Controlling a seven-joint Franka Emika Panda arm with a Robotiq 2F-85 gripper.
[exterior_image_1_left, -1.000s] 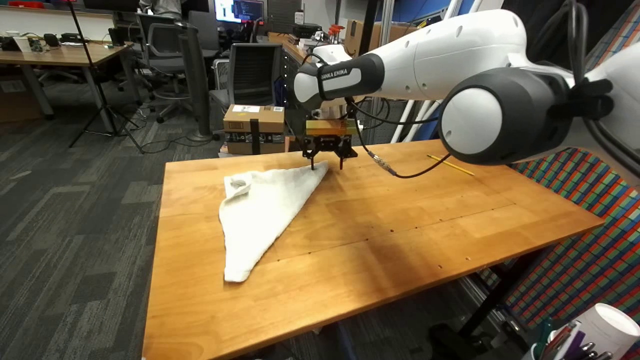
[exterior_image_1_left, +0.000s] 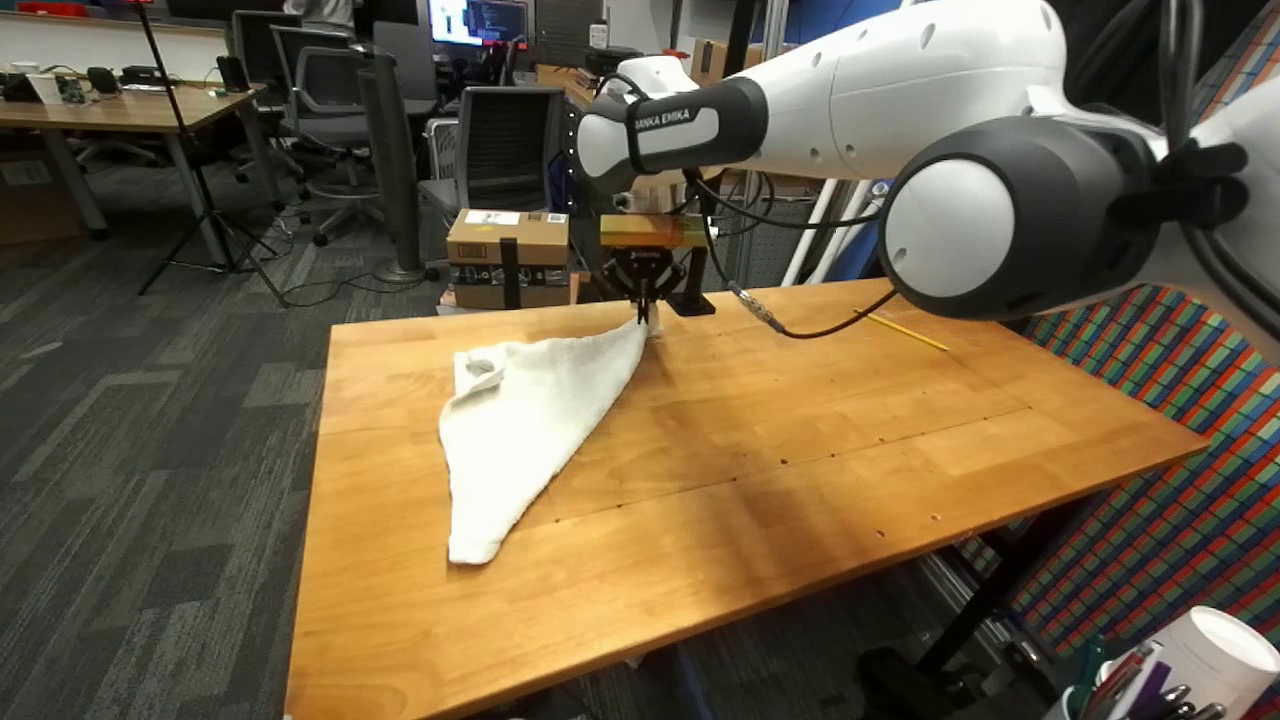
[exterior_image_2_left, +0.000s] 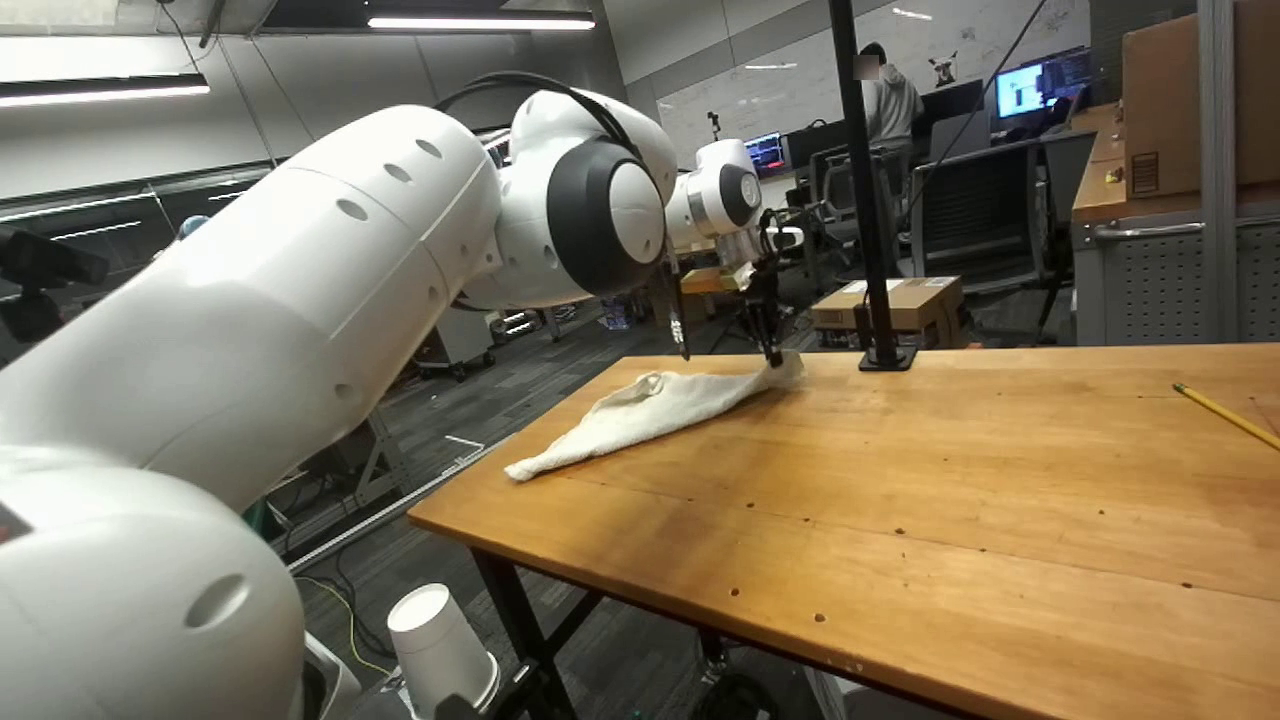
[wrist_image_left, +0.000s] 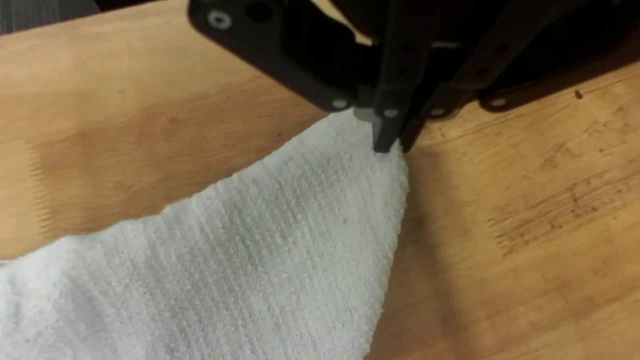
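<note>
A white ribbed cloth (exterior_image_1_left: 528, 414) lies folded into a rough triangle toward the left of the wooden table. My gripper (exterior_image_1_left: 644, 314) is shut on its far right corner, which is lifted a little off the tabletop. In the wrist view the cloth (wrist_image_left: 258, 252) runs up to the closed fingertips (wrist_image_left: 384, 141), and its tip is pinched out of sight behind them. From the other side, the cloth (exterior_image_2_left: 660, 408) rises toward the gripper (exterior_image_2_left: 773, 358), with a bit of the corner showing past the fingers.
A yellow pencil (exterior_image_1_left: 902, 330) lies at the table's far right. Close to the gripper, a black post (exterior_image_2_left: 885, 354) stands at the table's back edge. The middle and right of the table (exterior_image_1_left: 816, 444) are otherwise bare.
The fingers have gone from open to shut on the cloth's corner. My gripper has risen slightly and shifted left, raising that corner; the rest of the cloth lies nearly as before.
</note>
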